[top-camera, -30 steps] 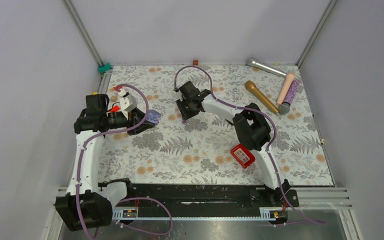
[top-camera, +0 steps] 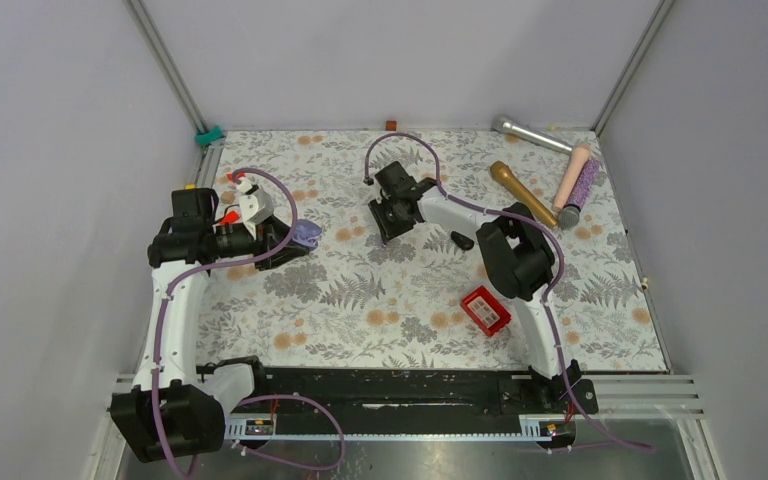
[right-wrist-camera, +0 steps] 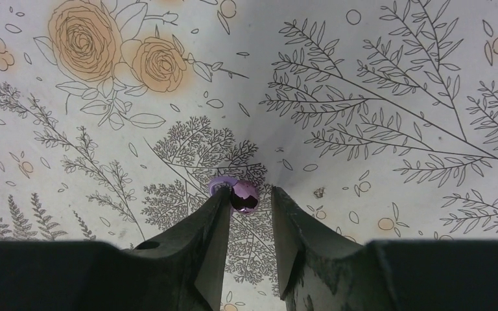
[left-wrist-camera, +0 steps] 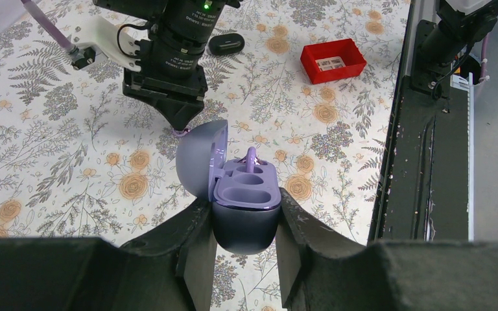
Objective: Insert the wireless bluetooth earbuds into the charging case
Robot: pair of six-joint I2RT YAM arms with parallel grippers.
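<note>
The lilac charging case (left-wrist-camera: 243, 207), lid open, is held upright by my left gripper, shut on it; one stem-like earbud (left-wrist-camera: 251, 163) stands in a slot. The case also shows at the left in the top view (top-camera: 305, 232). In the right wrist view, a lilac earbud (right-wrist-camera: 246, 194) lies on the floral surface at the fingertips of my part-open right gripper; whether the fingers touch it I cannot tell.
A red box (top-camera: 484, 311) sits at front right, a small black object (top-camera: 462, 241) beside the right arm. Several microphone-like cylinders (top-camera: 520, 190) lie at back right. The front middle is clear.
In the top view my right arm and gripper have moved a little to the right; the left arm and case have not moved.
</note>
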